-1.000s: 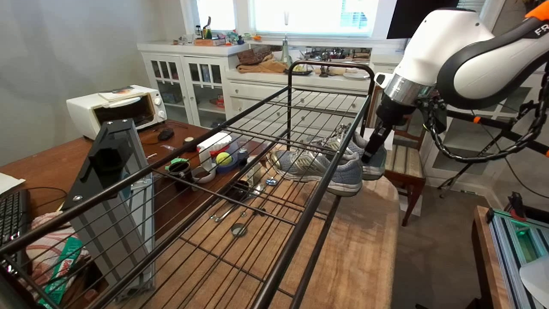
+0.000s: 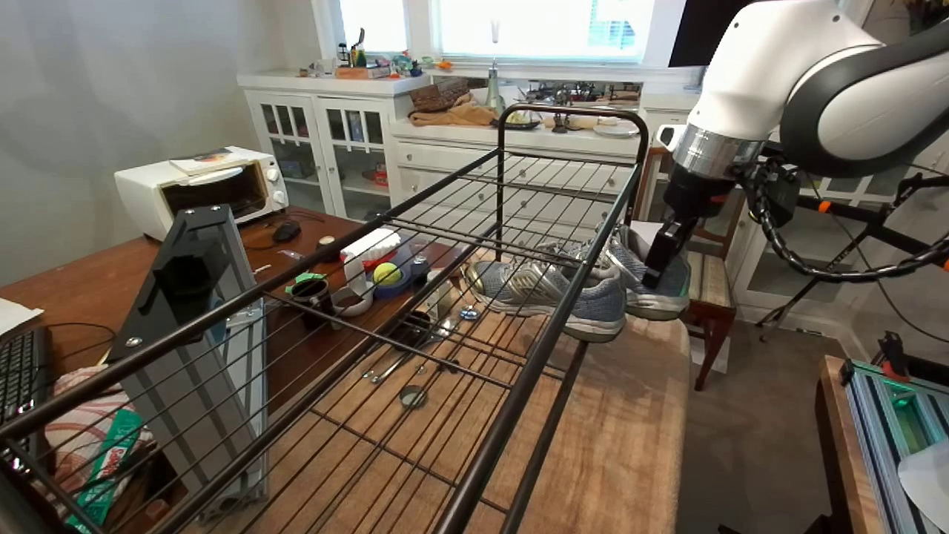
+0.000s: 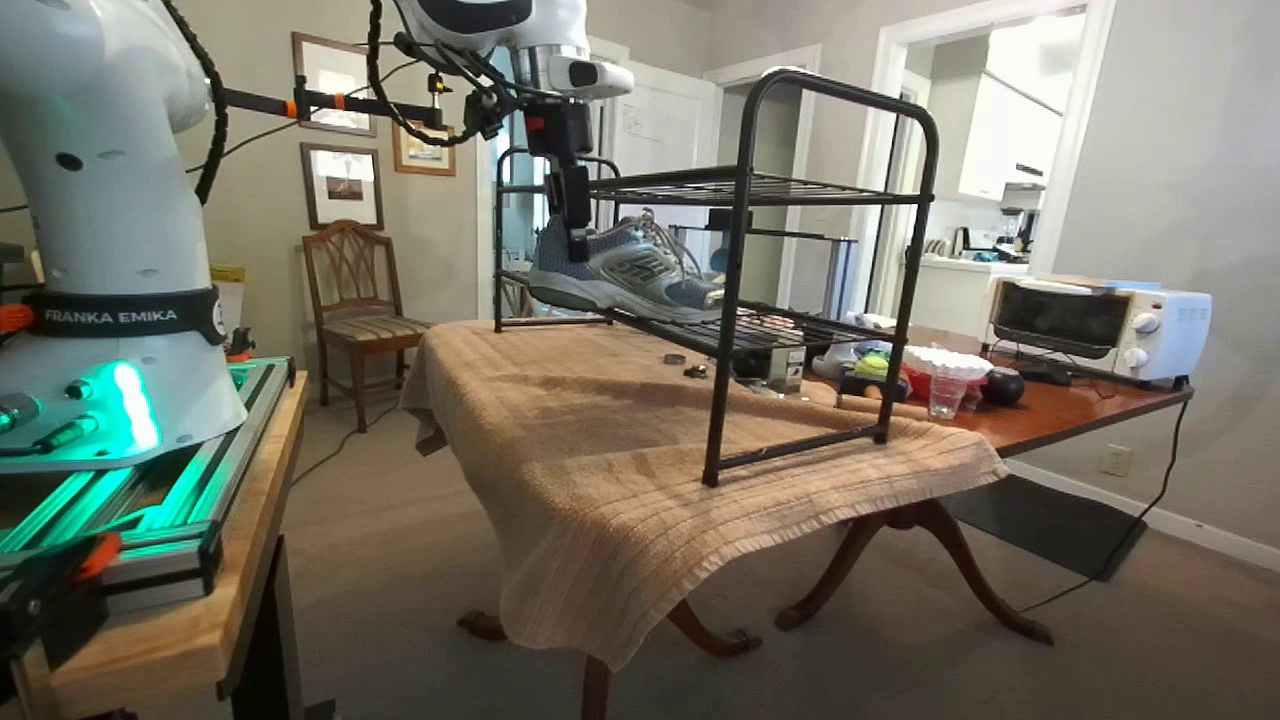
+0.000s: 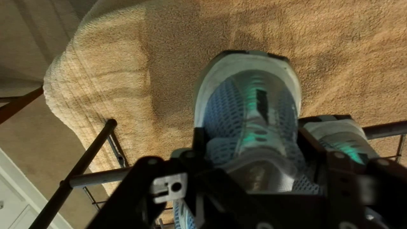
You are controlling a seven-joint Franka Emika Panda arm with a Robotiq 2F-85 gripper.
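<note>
My gripper is shut on the heel of a grey-blue sneaker [image 4: 250, 103], one finger on either side of it. In exterior view 1 this held sneaker [image 2: 669, 286] juts out past the front rail of the black wire rack [image 2: 511, 405]. A second sneaker [image 2: 594, 307] of the same kind rests on the rack's lower shelf beside it, its heel also reaching over the rail. Exterior view 2 has the gripper [image 3: 573, 252] pointing down at the sneaker's heel end; the two shoes overlap there, so their gap is hidden.
Under the rack a tan towel [image 3: 576, 420] covers the table. Tools, a yellow ball [image 2: 387, 273] and cups lie behind the lower shelf. The upper shelf [image 3: 816, 190] is bare and sits just above the shoes. A chair [image 3: 356, 300] stands beyond the table.
My gripper and the sneaker in it have shifted to the right in exterior view 1, outward from the rack. The other sneaker has stayed nearly in place.
</note>
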